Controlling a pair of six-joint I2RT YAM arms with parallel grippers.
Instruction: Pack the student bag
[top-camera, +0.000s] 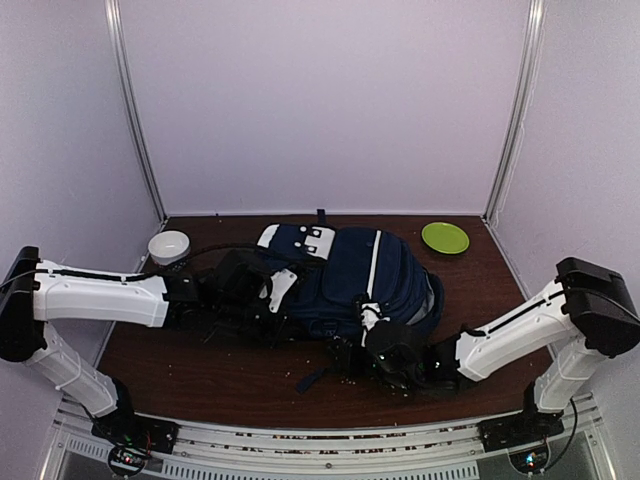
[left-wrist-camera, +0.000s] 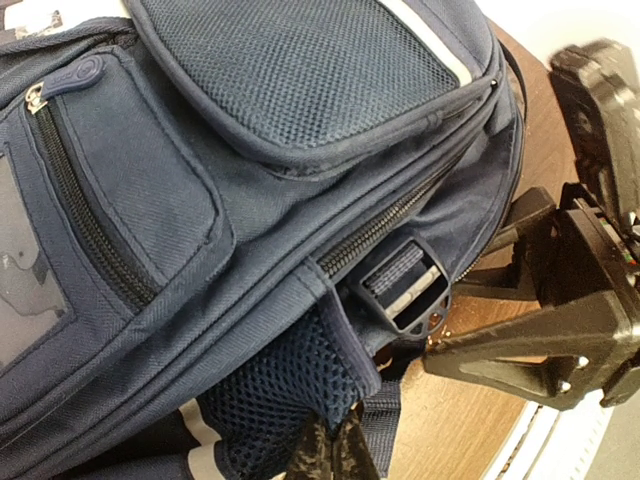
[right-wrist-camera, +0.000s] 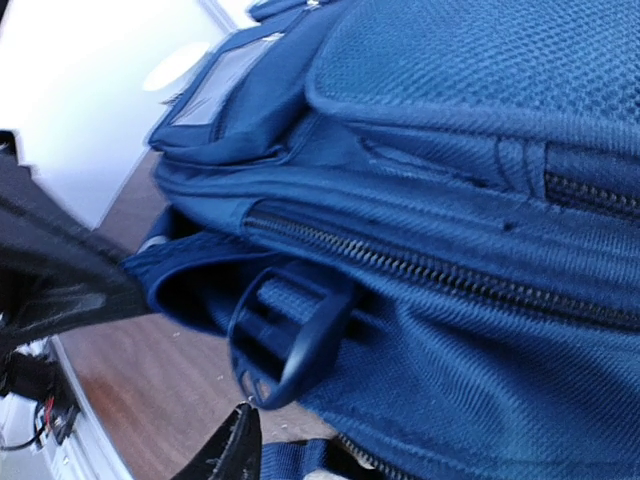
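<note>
The navy student bag (top-camera: 345, 265) lies on the table, its lower side facing the arms. In the left wrist view my left gripper is shut on the edge of the mesh side pocket (left-wrist-camera: 285, 385), whose fabric draws to a point there. The right wrist view shows this pocket (right-wrist-camera: 185, 265) pulled out from the bag. My right gripper is part open beside the strap buckle (left-wrist-camera: 405, 287), with its fingers (left-wrist-camera: 520, 345) close to it; no firm hold on it shows. A zipper (right-wrist-camera: 400, 262) runs above the buckle (right-wrist-camera: 290, 335).
A white bowl (top-camera: 169, 246) stands at the back left and a green plate (top-camera: 445, 238) at the back right. A loose strap end (top-camera: 312, 380) lies on the table in front of the bag. Small crumbs lie near the right gripper. The front left tabletop (top-camera: 190, 375) is clear.
</note>
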